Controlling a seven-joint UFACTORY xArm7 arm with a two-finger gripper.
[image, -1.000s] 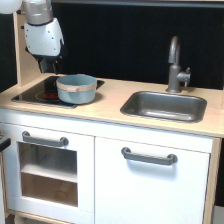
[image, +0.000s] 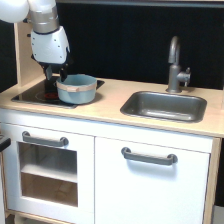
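Note:
A grey-blue pot (image: 79, 93) stands at the right side of the black stove top (image: 38, 93). Over its left rear rim hangs my gripper (image: 57, 75), under the white arm head. Its dark fingers are small against the black backdrop, so their spread and any contact with the rim cannot be made out. The pot appears upright and rests on the stove surface.
To the right, a metal sink (image: 165, 106) is set into the wooden counter (image: 112, 97), with a tall faucet (image: 175, 65) behind it. Clear counter lies between pot and sink. Below are cabinet doors with grey handles (image: 149, 157).
The arm head has come down and a little to the right, bringing the gripper from above the stove to the pot's left rear rim. The pot stands in about the same place.

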